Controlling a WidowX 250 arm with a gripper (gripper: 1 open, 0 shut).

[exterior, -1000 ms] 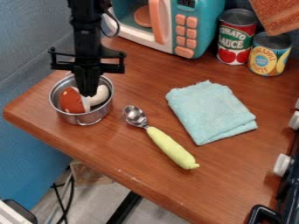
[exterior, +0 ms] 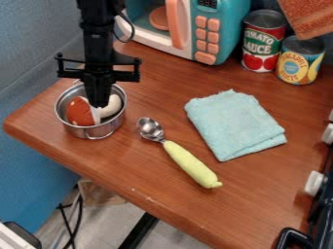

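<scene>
My black gripper (exterior: 96, 97) hangs down over a steel bowl (exterior: 105, 126) near the table's left edge. Its fingertips are inside the bowl, which holds a red-orange item (exterior: 80, 114) and a white item (exterior: 112, 109). Whether the fingers are shut on either item cannot be made out.
A spoon (exterior: 150, 129) with a yellow-green handle (exterior: 192, 165) and a folded light-blue cloth (exterior: 236, 126) lie on the wooden table (exterior: 156, 204). Behind stand a teal toy microwave (exterior: 193, 29) and two cans (exterior: 262, 44). A dark appliance (exterior: 309, 219) is at the right edge.
</scene>
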